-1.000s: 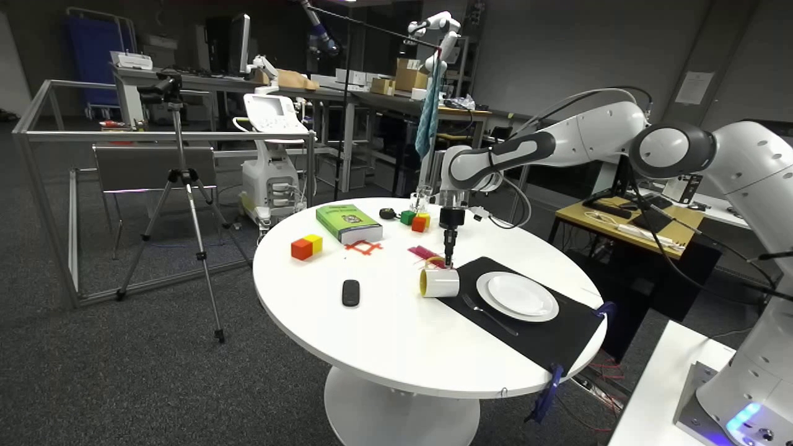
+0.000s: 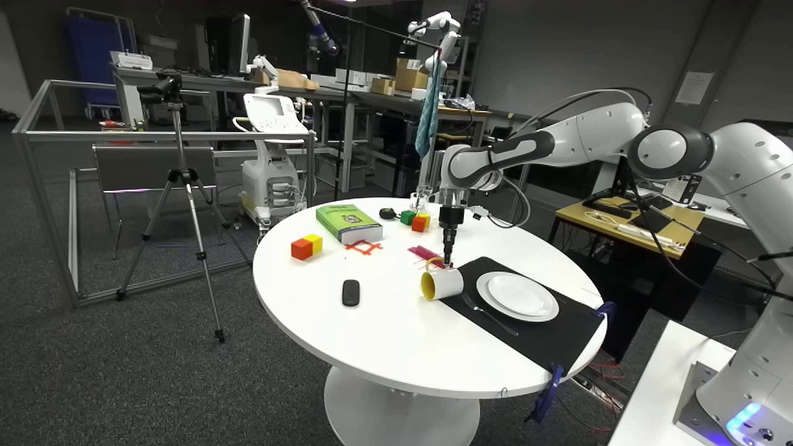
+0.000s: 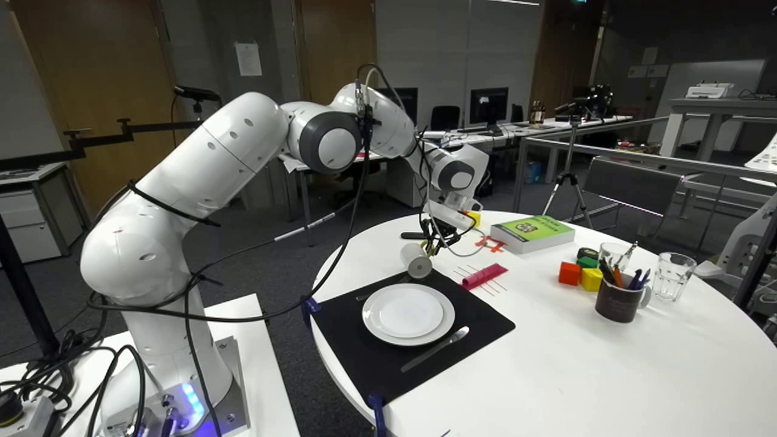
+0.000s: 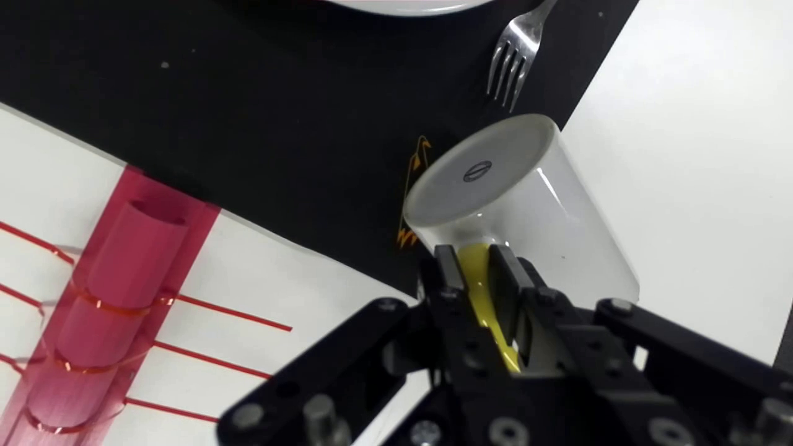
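Observation:
A white mug [image 4: 554,215] with a yellow inside lies tipped on its side, its base toward the black placemat [image 4: 260,134] in the wrist view. My gripper is shut on the mug's yellow handle, which shows between the two fingers. In exterior view 1 the mug [image 2: 446,283] is at the mat's left corner, its yellow opening facing left, with the gripper [image 2: 447,261] pointing down just above it. From the other side, exterior view 2 shows the round base of the mug [image 3: 419,266]. Most of the handle is hidden by the fingers.
On the placemat are stacked white plates [image 2: 518,294], a fork [image 2: 488,314] and a knife [image 3: 434,349]. A pink tube piece with red wires [image 4: 122,290] lies close by. A black mouse-like object [image 2: 350,293], blocks [image 2: 302,248] and a green book [image 2: 349,223] stand farther off.
The mug has turned slightly, its base end rising a little and its opening now angled lower left. The gripper has shifted only slightly.

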